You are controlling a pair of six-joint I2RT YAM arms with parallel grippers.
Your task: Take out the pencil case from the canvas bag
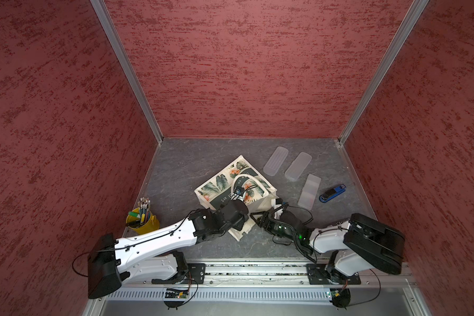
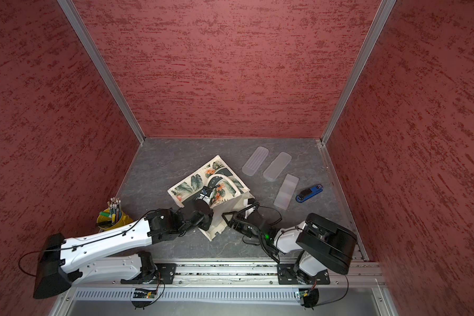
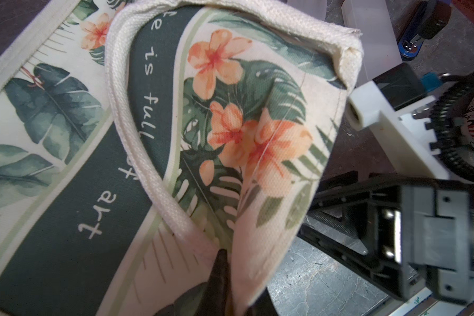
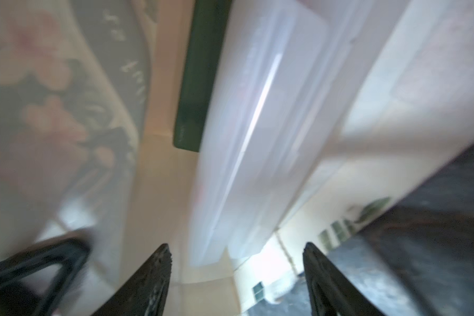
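The floral canvas bag [image 1: 221,184] lies on the grey table. My left gripper is shut on a fold of the bag's upper fabric, lifting it so the mouth gapes toward the lower right. In the right wrist view, blurred translucent plastic cases [image 4: 252,137] lie inside the bag, beside a dark green item [image 4: 200,73]. My right gripper stands open at the bag's mouth, its fingertips either side of the lower end of the cases.
Three translucent cases [image 1: 297,166] and a blue-black stapler [image 1: 332,193] lie on the table's right. A yellow cup of pens [image 1: 144,223] stands at the left edge. The back of the table is mostly clear.
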